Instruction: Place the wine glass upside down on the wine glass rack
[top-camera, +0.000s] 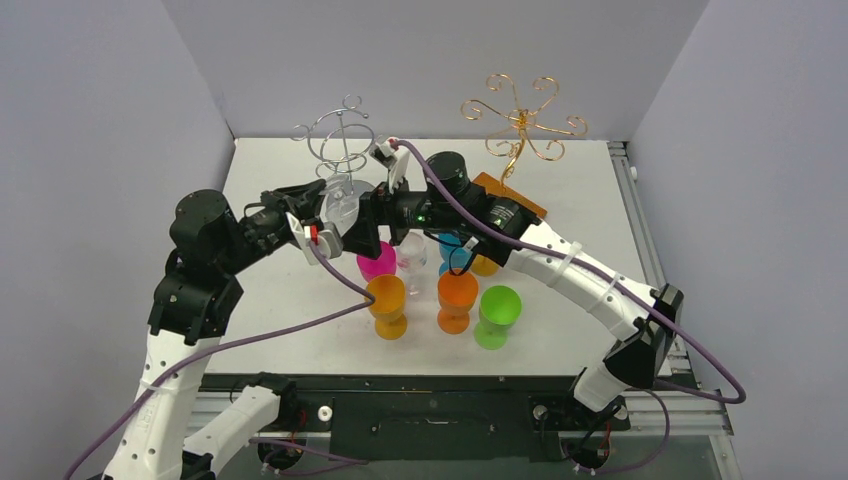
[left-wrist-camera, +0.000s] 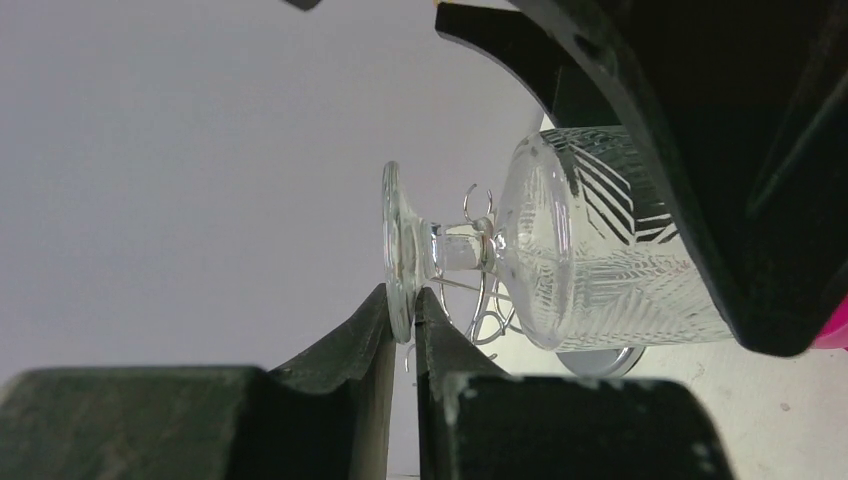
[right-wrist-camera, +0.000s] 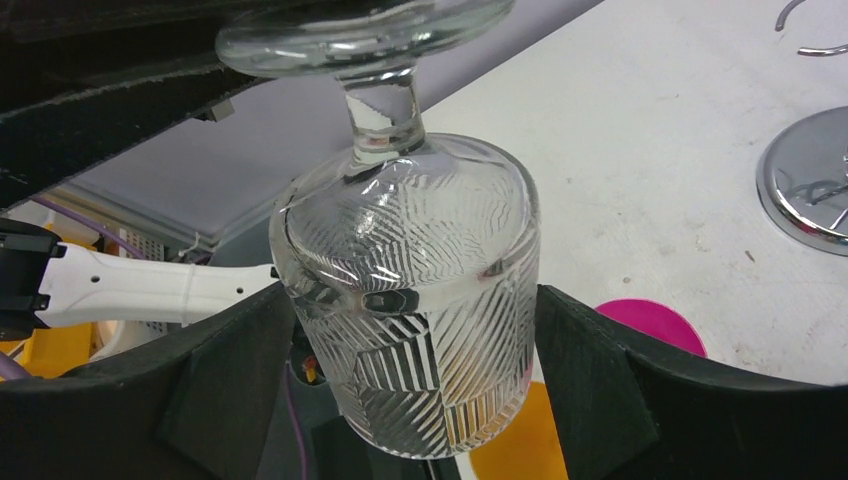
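Observation:
A clear wine glass (left-wrist-camera: 610, 240) is held upside down in the air, foot uppermost and bowl hanging below. My left gripper is shut on the rim of its foot. Around the ribbed bowl (right-wrist-camera: 420, 290) stand the parted fingers of my right gripper, one on each side; whether they touch the glass I cannot tell. From above, both grippers meet at the glass (top-camera: 340, 205). Just behind it rises the silver wine glass rack (top-camera: 342, 140) with curled arms, its round base (right-wrist-camera: 815, 180) flat on the table.
A pink goblet (top-camera: 376, 262), a clear glass (top-camera: 411, 255) and several coloured goblets, among them a yellow one (top-camera: 386, 300) and a green one (top-camera: 497, 312), stand below and to the right. A gold rack (top-camera: 520, 120) is at the back right. The left table area is clear.

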